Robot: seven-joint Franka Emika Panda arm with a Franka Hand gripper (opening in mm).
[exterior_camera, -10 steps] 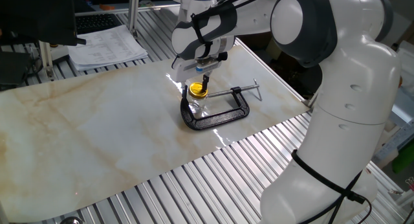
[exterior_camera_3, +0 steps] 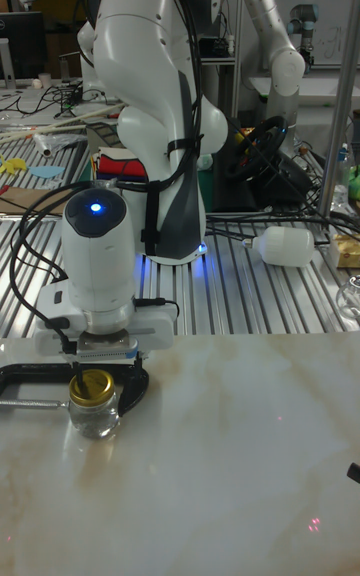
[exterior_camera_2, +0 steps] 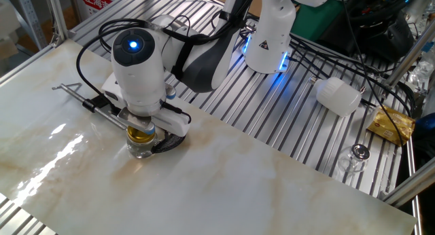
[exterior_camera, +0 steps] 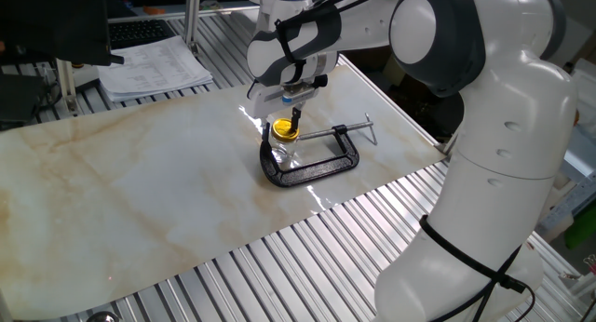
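Note:
A small glass jar (exterior_camera: 283,152) with a yellow-gold lid (exterior_camera: 286,128) stands upright on the marble-patterned board. Around it lies a black C-clamp (exterior_camera: 315,173), its threaded rod running to the right in exterior view 1. My gripper (exterior_camera: 281,130) points down over the jar, with dark fingers (exterior_camera: 295,120) at the sides of the lid. Whether they press on the lid or stand slightly apart cannot be made out. In exterior view 2 the gripper body covers part of the lid (exterior_camera_2: 141,135); in exterior view 3 the jar (exterior_camera_3: 95,418) shows in front of the clamp.
The marble-patterned board (exterior_camera_2: 224,181) is largely bare away from the clamp. On the slatted metal table lie a white bulb-shaped object (exterior_camera_2: 338,96), a clear jar (exterior_camera_2: 352,159) and a gold packet (exterior_camera_2: 391,124). Papers (exterior_camera: 154,69) lie behind the board.

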